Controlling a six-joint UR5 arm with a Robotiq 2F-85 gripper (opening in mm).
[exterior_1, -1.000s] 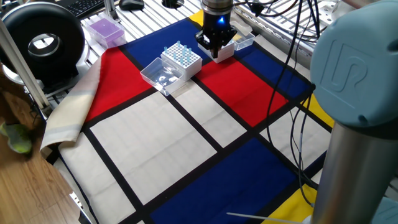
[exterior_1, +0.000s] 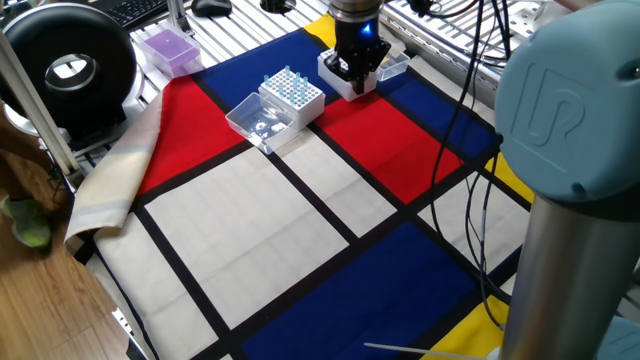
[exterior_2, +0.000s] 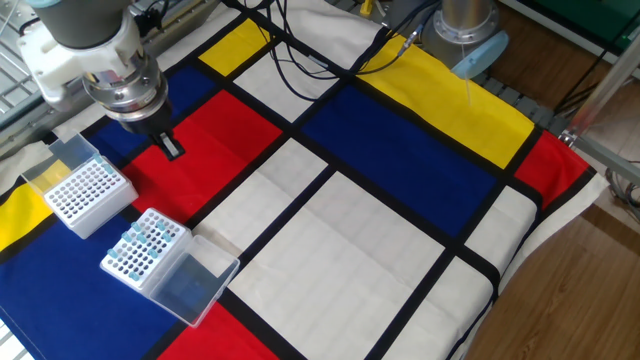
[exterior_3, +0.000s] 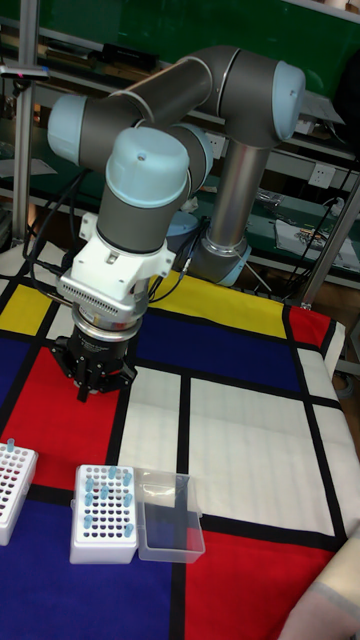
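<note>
My gripper (exterior_3: 83, 397) points down over the red patch of the cloth, its black fingers together at the bottom. Nothing shows between them; in exterior view 2 the gripper (exterior_2: 172, 150) stands apart from both racks. One white rack (exterior_2: 92, 200) has a single pale blue tip (exterior_2: 107, 166) visible at its corner, the other holes in view looking empty. Beside it, a second white rack (exterior_2: 145, 248) carries several blue tips (exterior_3: 104, 493) scattered among empty holes. In exterior view 1 the gripper (exterior_1: 358, 92) partly hides the first rack (exterior_1: 340, 80).
Clear open lids adjoin the racks: one lid (exterior_2: 195, 280) on the cloth, another lid (exterior_2: 62, 165) at the back. A purple-topped box (exterior_1: 171, 50) stands by a black round device (exterior_1: 75, 62). Dark cables (exterior_1: 470, 180) hang near the arm. The large white patch (exterior_1: 245, 230) is bare.
In exterior view 1 my gripper has shifted slightly to the right and appears turned a little. It has barely moved from where it was about a second ago. Racks and lids stay where they were.
</note>
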